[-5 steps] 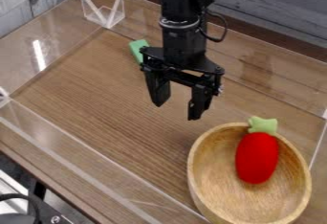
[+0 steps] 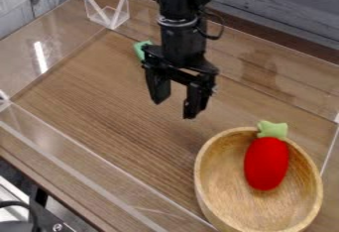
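Observation:
The black robot gripper (image 2: 177, 85) hangs over the middle of the wooden table (image 2: 99, 127), its two fingers spread apart with no object visible between them. Behind it, to the upper left, a small green object (image 2: 141, 50) is partly hidden by the arm. At the lower right a red plush vegetable (image 2: 267, 164) with a pale green top lies in a round wooden bowl (image 2: 223, 205).
A clear plastic piece (image 2: 106, 6) stands at the back left. A dark cable lies at the bottom left corner. The left and centre of the table are clear, as is the back right.
The gripper has shifted slightly to the left and back, now covering more of the green object. The bowl and red vegetable have not moved.

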